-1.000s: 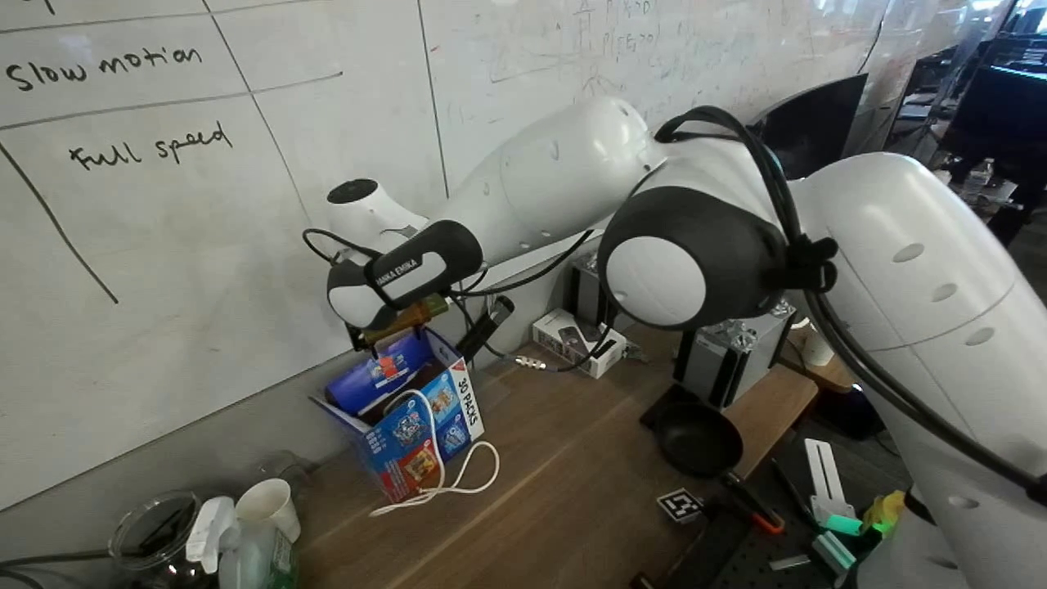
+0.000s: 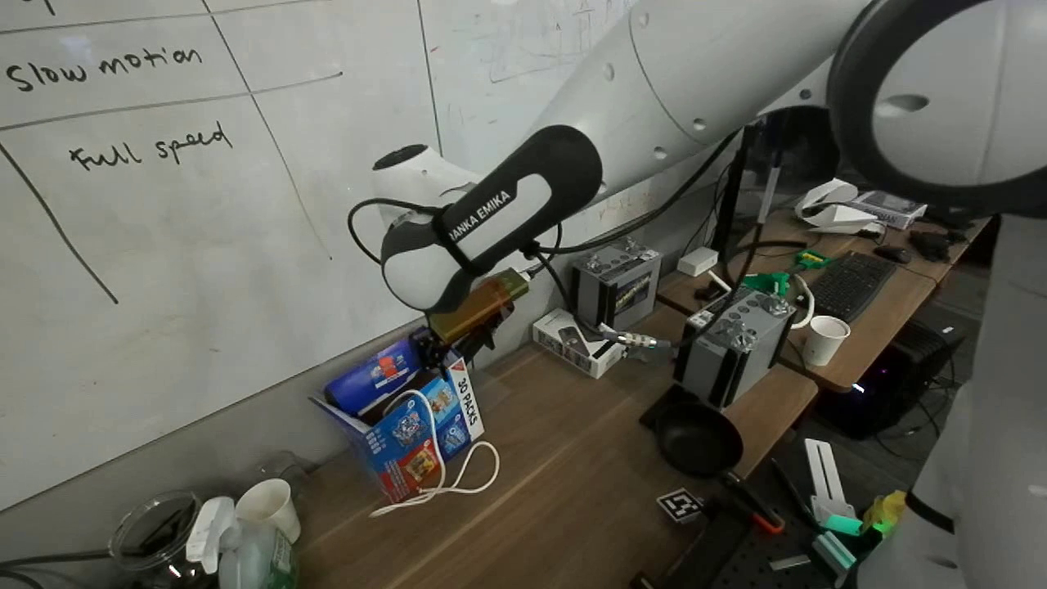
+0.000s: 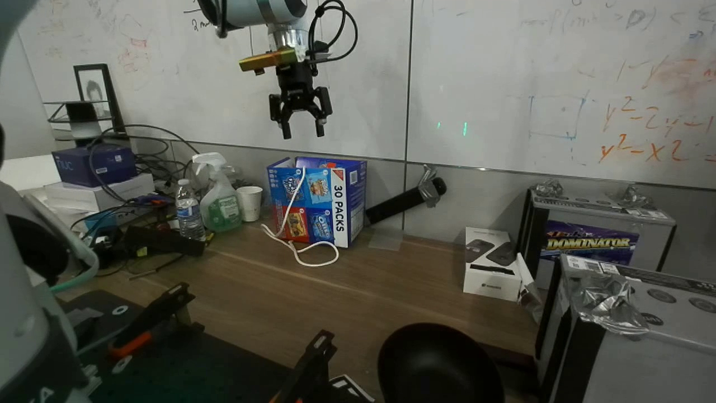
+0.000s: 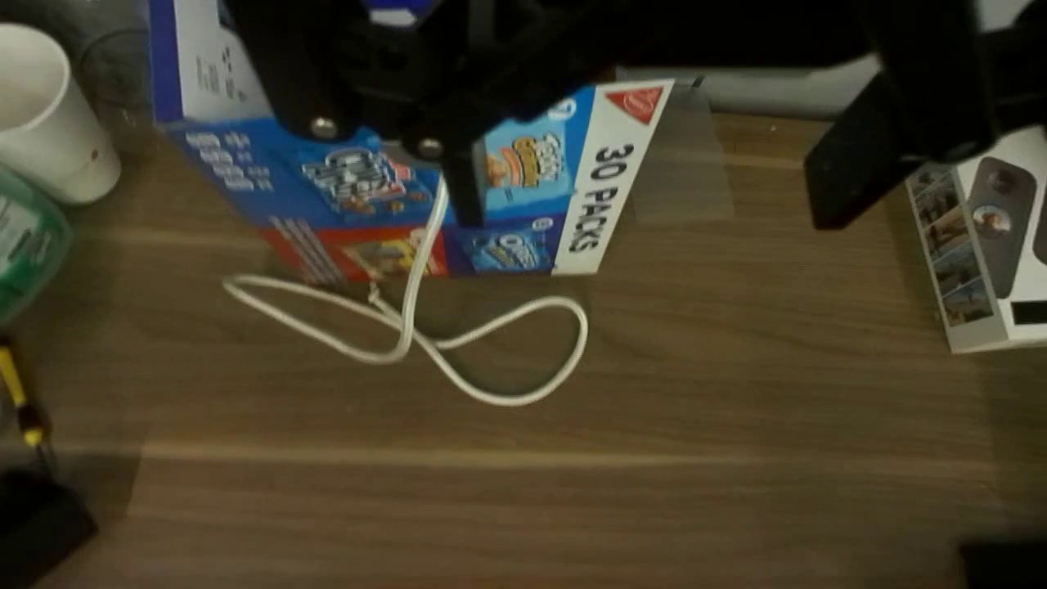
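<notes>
A blue snack box point(image 3: 309, 205) marked "30 PACKS" stands on the table against the whiteboard wall, its top open with a blue cylinder-like item point(image 2: 378, 373) at the opening. Down the box's front hangs a white cord point(image 4: 422, 265), its loop lying on the wood. My gripper point(image 3: 303, 131) hangs in the air above the box, pointing down, fingers apart and nothing between them. In the wrist view one dark finger point(image 4: 469, 177) covers part of the box's front, while the other finger point(image 4: 849, 167) shows over bare table to the right.
Left of the box stand a white paper cup point(image 3: 249, 202), a green spray bottle point(image 3: 220, 201) and a water bottle point(image 3: 188, 209). To the right are a white phone box point(image 3: 491, 265) and grey battery-like cases point(image 3: 604, 235). A black pan point(image 3: 439, 366) sits nearer. The middle tabletop is clear.
The arm has swung up and away from the whiteboard. The gripper end has shifted right in exterior view 1. The box and cord look unmoved.
</notes>
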